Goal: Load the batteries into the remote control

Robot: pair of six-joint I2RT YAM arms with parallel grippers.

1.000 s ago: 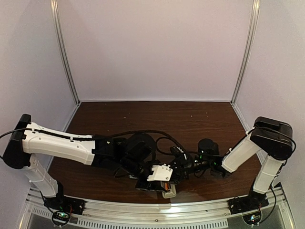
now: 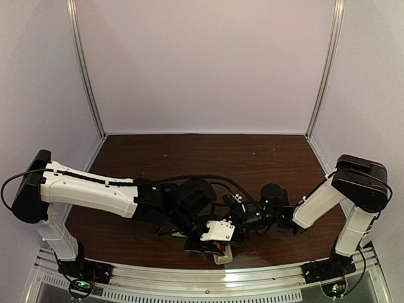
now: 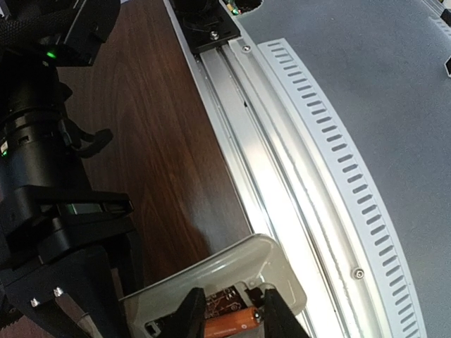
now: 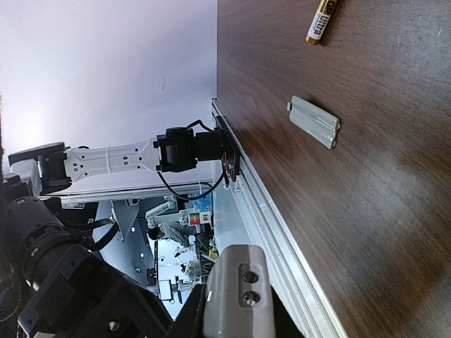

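Observation:
The grey remote (image 3: 271,260) has its battery compartment facing up, with an orange battery (image 3: 229,322) in it. My right gripper is shut on the remote, whose end fills the bottom of the right wrist view. My left gripper is over the compartment, fingertips either side of the orange battery, part open; whether they touch it I cannot tell. On the table lie a loose battery (image 4: 320,21) and the grey battery cover (image 4: 312,121), both seen in the right wrist view.
The two arms meet low at the front middle of the table, by the aluminium front rail (image 2: 164,278). The back half of the wooden table (image 2: 202,151) is clear. Pale walls stand around three sides.
The left arm and gripper have shifted slightly right and down in the top view, over the remote. The right arm has barely moved.

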